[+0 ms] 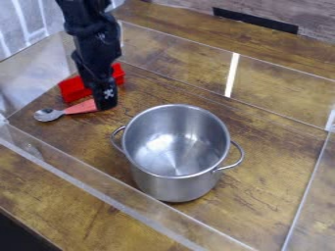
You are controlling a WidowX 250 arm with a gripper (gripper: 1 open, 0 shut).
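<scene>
The black robot gripper (100,96) comes down from the upper left, its fingertips over the pink handle of a spoon (49,114), open as far as it shows. Behind it lies a red block (74,88), partly hidden by the gripper. A steel pot (174,173) with two side handles stands upright to the right, front of centre.
The wooden table (262,88) has free room behind and to the right of the pot. Clear panels edge the left and front, and a white strip lies at the upper right.
</scene>
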